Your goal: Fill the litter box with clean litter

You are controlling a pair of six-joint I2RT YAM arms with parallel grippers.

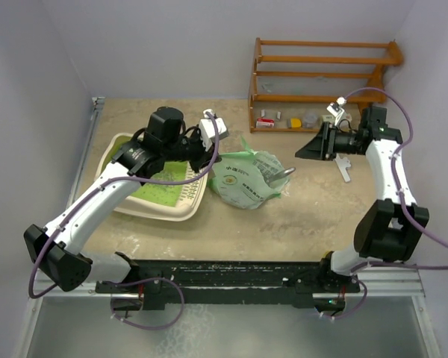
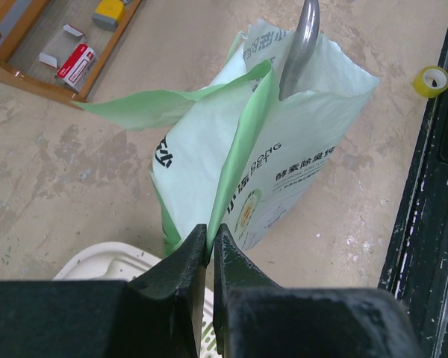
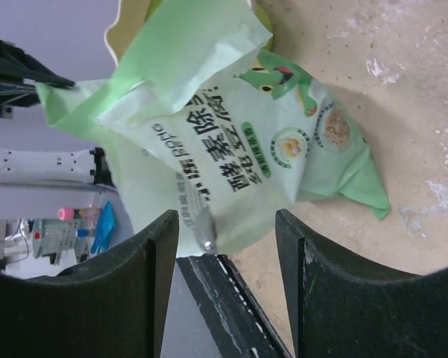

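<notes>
The litter bag (image 1: 243, 183) stands right of the litter box (image 1: 179, 209), which holds a green insert. My left gripper is shut on the bag's green top edge, at the box's right side. A metal scoop (image 2: 300, 45) sticks up from the bag's open top. My right gripper is open, a short way right of the bag, with the scoop's blurred grey handle in line between its fingers; whether it is within reach cannot be told.
A wooden rack (image 1: 321, 97) with small items stands at the back right. A white flat piece (image 1: 342, 165) lies on the right of the table. The front middle is clear. A tape roll (image 2: 431, 80) is near the front edge.
</notes>
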